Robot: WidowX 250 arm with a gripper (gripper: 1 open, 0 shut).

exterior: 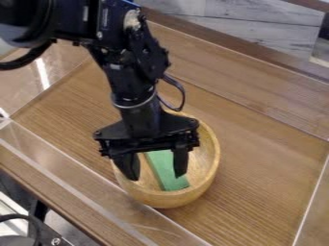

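My black gripper (153, 154) hangs down over a round yellowish wooden bowl (197, 185), its fingers spread open at the bowl's inside. A flat green piece (170, 174) lies in the bowl between and below the fingers. Part of the bowl and of the green piece is hidden behind the gripper.
The bowl stands on a wooden table (257, 168) near a clear strip along the front left edge. The table is bare to the right and behind. A cable runs at the bottom left corner.
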